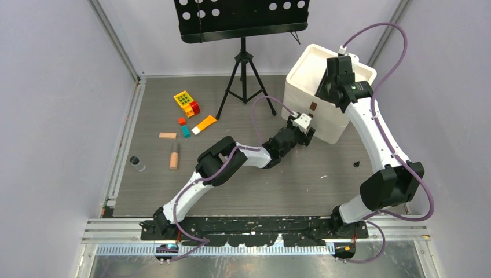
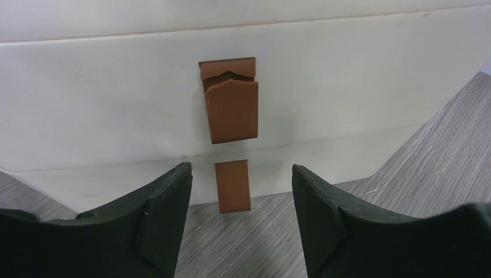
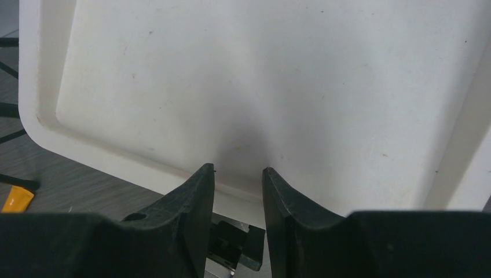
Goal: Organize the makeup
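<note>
A white box with drawers and a top tray stands at the back right. In the left wrist view its front shows a brown pull tab and a second tab below. My left gripper is open in front of the lower tab, its fingertips low around the tab's height, nothing between them. My right gripper is over the tray, fingers part open with nothing visible between; the tray looks empty. Makeup-like items, a tan tube and a clear bottle, lie on the left of the table.
A black music stand stands at the back. Toy bricks, an orange-white item and a wooden block lie left of it. A small dark object is right. The front middle is partly occupied by my left arm.
</note>
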